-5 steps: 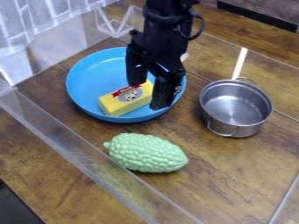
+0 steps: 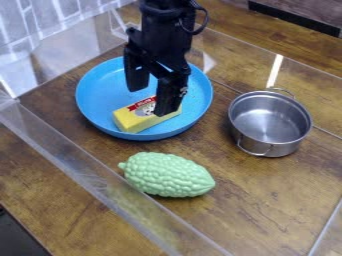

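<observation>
My black gripper (image 2: 154,85) hangs open above a blue plate (image 2: 102,85), its fingers on either side over a yellow box (image 2: 134,120) with a red-and-white label that lies on the plate. The gripper hides part of the box; whether the fingers touch it cannot be told.
A steel pot (image 2: 267,128) stands to the right of the plate. A green bumpy vegetable toy (image 2: 167,175) lies in front. Clear plastic edging runs along the left. Bare wooden table (image 2: 80,210) shows at the front left and right.
The gripper has shifted left over the plate, now covering more of the yellow box's upper end. The other objects have stayed where they were.
</observation>
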